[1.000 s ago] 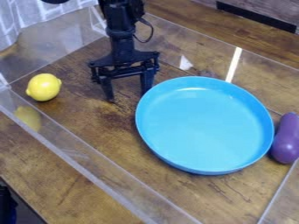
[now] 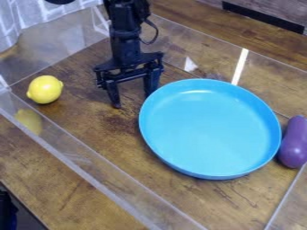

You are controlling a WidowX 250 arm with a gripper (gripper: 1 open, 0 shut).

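My black gripper (image 2: 129, 83) hangs at the top middle of the camera view, low over the wooden table beside the upper left rim of a large blue plate (image 2: 209, 126). It stands open, and I see nothing held between its fingers. A yellow lemon (image 2: 46, 89) lies to the left of the gripper. A purple eggplant (image 2: 295, 144) lies at the right edge, beside the plate.
Clear plastic walls edge the work area. The wooden table (image 2: 102, 153) is bare below the lemon and left of the plate, and there is also free room behind the plate.
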